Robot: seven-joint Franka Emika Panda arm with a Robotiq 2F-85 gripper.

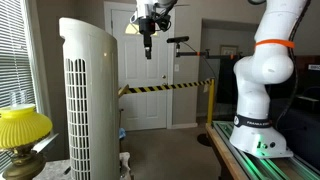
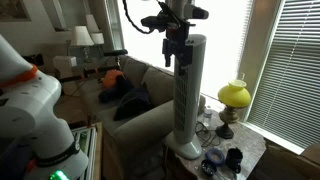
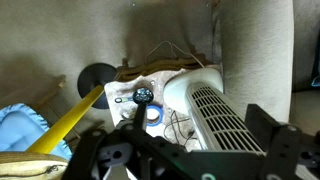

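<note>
My gripper point(image 1: 148, 48) hangs high in the air, fingers pointing down, open with nothing held. In exterior view 2 it is dark and hard to make out, near the top of a tall white slatted tower point(image 2: 187, 100). The wrist view looks down on that tower point(image 3: 225, 120), its top between and beyond my dark fingers. A yellow-shaded lamp point(image 2: 233, 97) stands behind the tower. On the table point(image 2: 262, 145) are a black mug point(image 2: 234, 160) and other small dark items point(image 2: 211, 163).
A grey sofa point(image 2: 130, 95) lies beside the tower. Yellow-black barrier tape point(image 1: 165, 88) crosses in front of a white door point(image 1: 150, 65). The wrist view shows a blue-and-white thing point(image 3: 22, 130) and a slanting yellow bar point(image 3: 78, 118) at left. Carpet is open beyond the tower.
</note>
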